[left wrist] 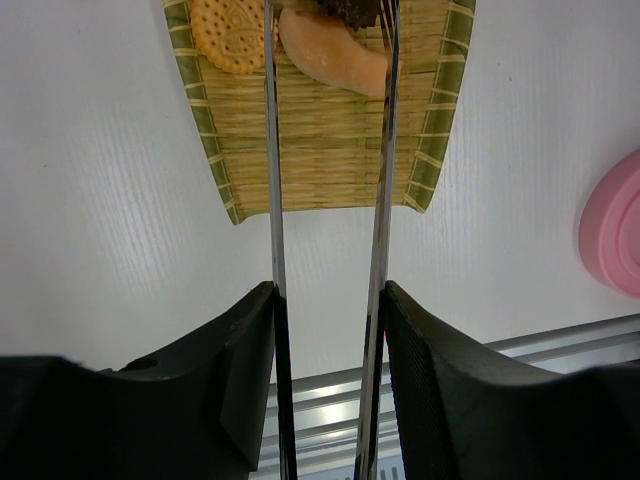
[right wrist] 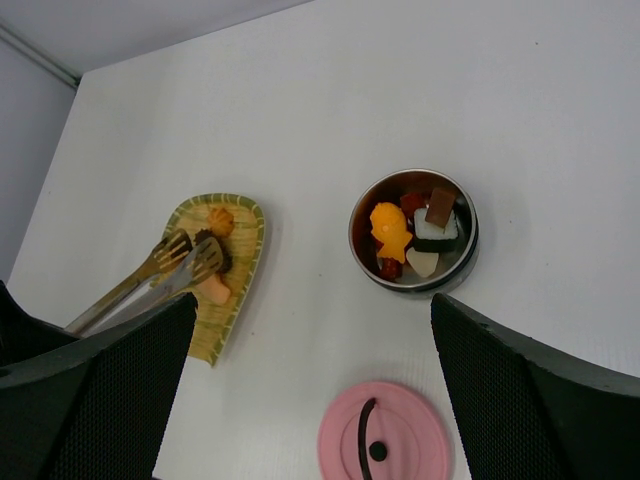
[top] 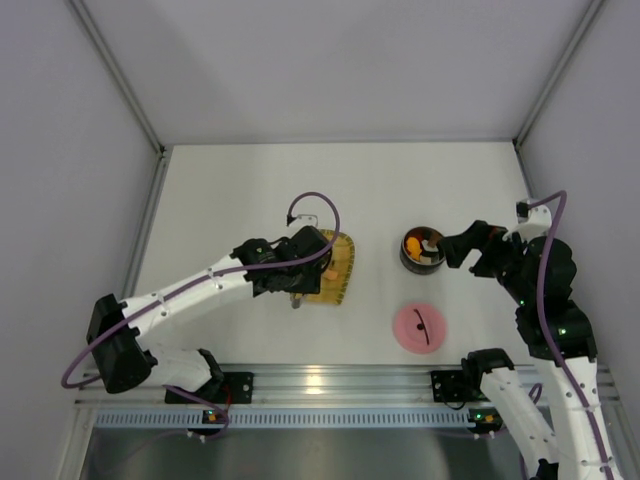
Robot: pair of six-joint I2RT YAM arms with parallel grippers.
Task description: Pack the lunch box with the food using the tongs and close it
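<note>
My left gripper is shut on metal tongs (left wrist: 380, 230), whose two arms stand apart. Their forked tips reach over the yellow woven plate (left wrist: 330, 185), close to a dark food piece (right wrist: 222, 258); whether they grip it I cannot tell. Also on the plate are a pinkish food piece (left wrist: 330, 55) and a round biscuit (left wrist: 228, 32). To the right stands the dark round lunch box (right wrist: 360, 250), uncovered and holding several foods, among them an orange piece (right wrist: 388, 225) and a white one with a dark band (right wrist: 436, 228). My right gripper is open and empty beside it.
A pink lid (top: 405, 335) with a dark strap lies flat in front of the lunch box. Bare white table (top: 375, 180) separates the plate from the box, and the back area is clear. A metal rail (top: 330, 378) runs along the front edge.
</note>
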